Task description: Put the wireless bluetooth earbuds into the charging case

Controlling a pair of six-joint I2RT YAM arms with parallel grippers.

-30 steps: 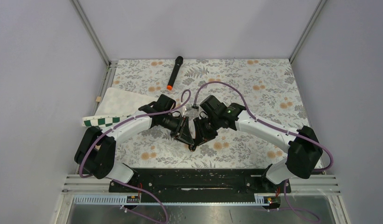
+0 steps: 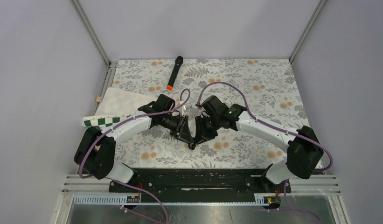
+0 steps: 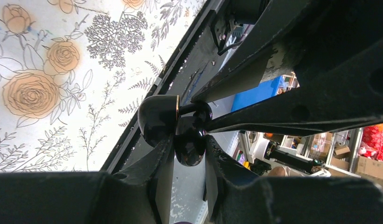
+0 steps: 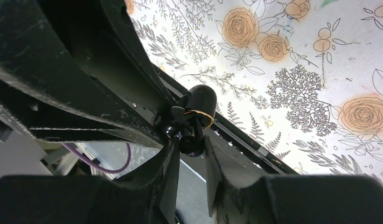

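Observation:
Near the front edge of the table my two grippers meet over the black charging case (image 2: 192, 145), whose rounded shell with a gold rim shows in the left wrist view (image 3: 156, 119) and right wrist view (image 4: 202, 100). My left gripper is shut on a glossy black piece at the case, and my right gripper is shut on a dark piece there too. Which piece is case and which is earbud is hard to tell, as fingers of each gripper partly hide them.
A black microphone (image 2: 175, 70) with an orange end lies at the back. A white sheet with a green checked strip (image 2: 103, 121) lies at the left. The back right of the floral table is clear.
My right gripper and its arm have shifted very slightly at the case. The left arm looks unchanged.

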